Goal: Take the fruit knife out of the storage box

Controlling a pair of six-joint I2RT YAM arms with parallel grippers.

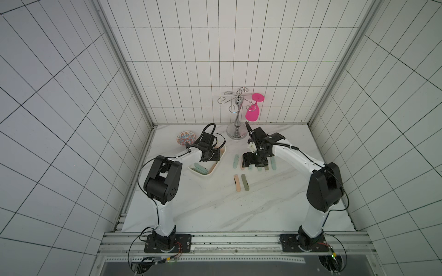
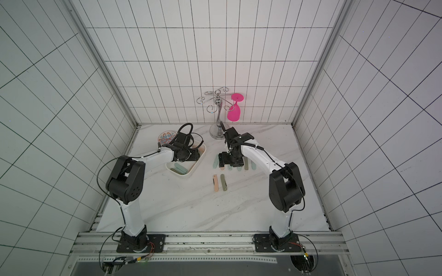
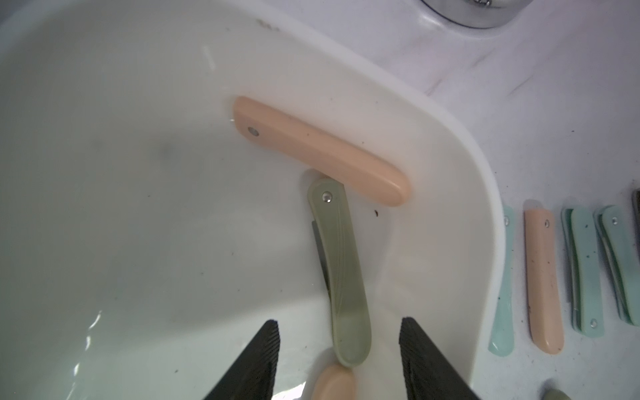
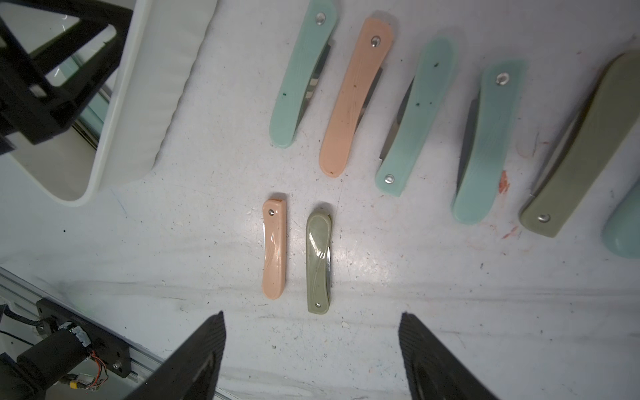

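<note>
The white storage box [image 1: 192, 172] sits left of centre with folded knives inside. My left gripper is open over it; in the left wrist view a pink knife [image 3: 320, 150] lies along the box wall and an olive knife [image 3: 343, 273] lies between the finger lines, above another pink handle end [image 3: 333, 383]. My right gripper stands open, nothing between its fingers, above loose knives on the table: a pink one [image 4: 273, 250] and an olive one [image 4: 318, 263] in front, a row of several teal [image 4: 296, 80], pink and olive ones behind.
A chrome rack [image 1: 237, 131] with a pink glass [image 1: 252, 112] hung on it stands at the back. A patterned plate [image 1: 185, 137] lies behind the box. The front and right of the table are mostly clear.
</note>
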